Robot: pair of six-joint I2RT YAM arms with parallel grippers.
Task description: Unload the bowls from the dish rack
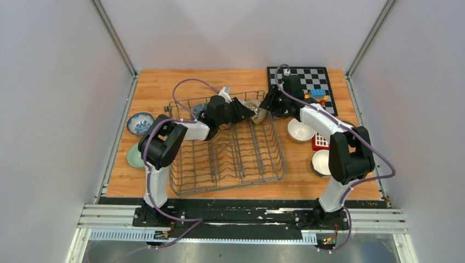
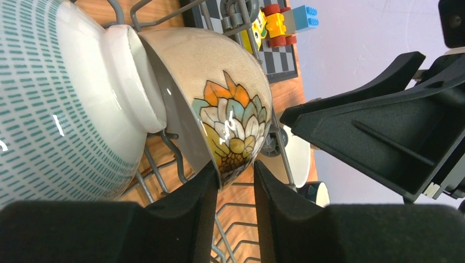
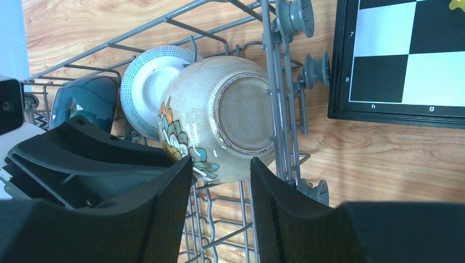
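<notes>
A beige bowl with a painted flower (image 2: 230,118) leans on its side in the back right corner of the wire dish rack (image 1: 219,189). My left gripper is part open, with the bowl's lower rim reaching in between its fingers near the left one. In the right wrist view, my right gripper is over the bowl's (image 3: 244,115) near edge by the rack's side wall. Its fingers stand apart, and I cannot tell whether they press on anything. A white bowl with teal dashes (image 2: 60,104) sits close beside the flowered one.
In the rack is also a teal dish (image 3: 88,101). Right of it are a white bowl (image 1: 301,130), a white dish (image 1: 322,163) and a chessboard (image 1: 300,71) with toy blocks. A blue-white bowl (image 1: 140,124) and green dish (image 1: 135,157) lie left. The rack's front half is empty.
</notes>
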